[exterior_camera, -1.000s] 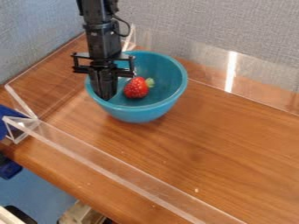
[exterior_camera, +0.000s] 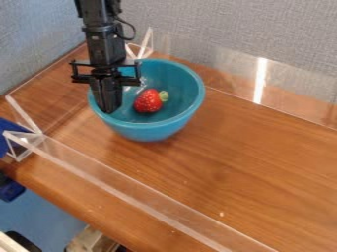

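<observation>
A teal bowl sits on the wooden table toward the back left, with a red strawberry inside it. My black gripper reaches down from above at the bowl's left side, its tips low by the left rim and left of the strawberry. It looks shut; whether the thin rim is between its fingers is hard to tell at this size.
Clear plastic edging runs along the table's left side, with a blue object beyond it. A grey wall stands behind. The right half of the table is clear.
My gripper and the bowl have both shifted a little to the left, the strawberry moving along with the bowl.
</observation>
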